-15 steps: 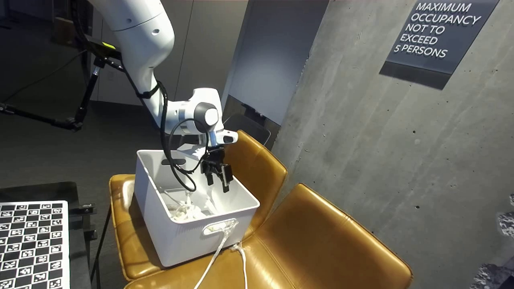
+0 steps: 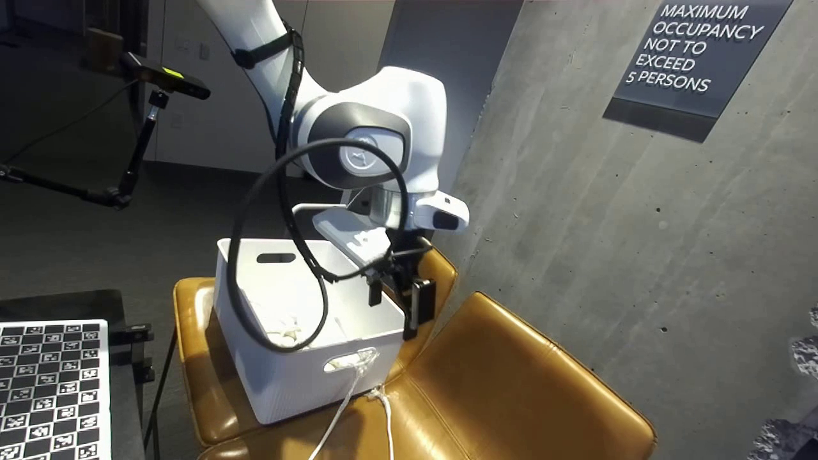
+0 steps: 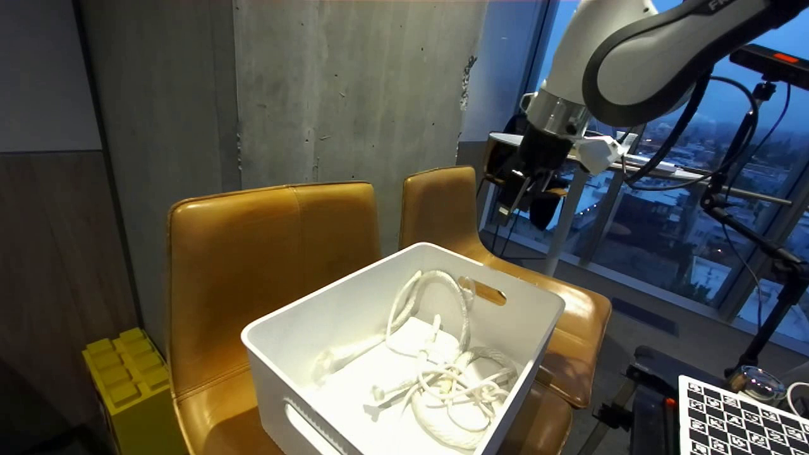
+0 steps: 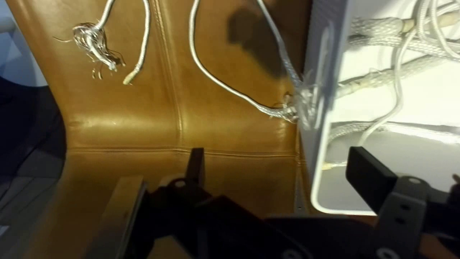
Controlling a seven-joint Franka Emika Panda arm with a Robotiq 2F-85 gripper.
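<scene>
My gripper is open, its black fingers wide apart with nothing between them. In the wrist view one finger is over the tan chair and the other over the white box (image 4: 324,183). Exterior view 1 puts the gripper (image 2: 397,300) in front of the box's right rim. White rope (image 3: 455,379) lies loosely coiled inside the box. Rope also passes through a handle slot, where a frayed knot (image 4: 302,105) sits against the outer wall. Two loose strands (image 4: 215,80) trail over the chair, and a frayed rope end (image 4: 92,41) lies farther off.
The box stands on one of two tan leather chairs (image 2: 529,368). A concrete wall (image 2: 598,230) rises behind them. A checkered board (image 2: 54,391) lies at the left, near a camera on a stand (image 2: 165,75). A yellow block (image 3: 136,379) stands beside the chair.
My arm has moved up and right, out from over the box interior to its right rim. It looks larger in exterior view 1. The box and trailing strands have not moved.
</scene>
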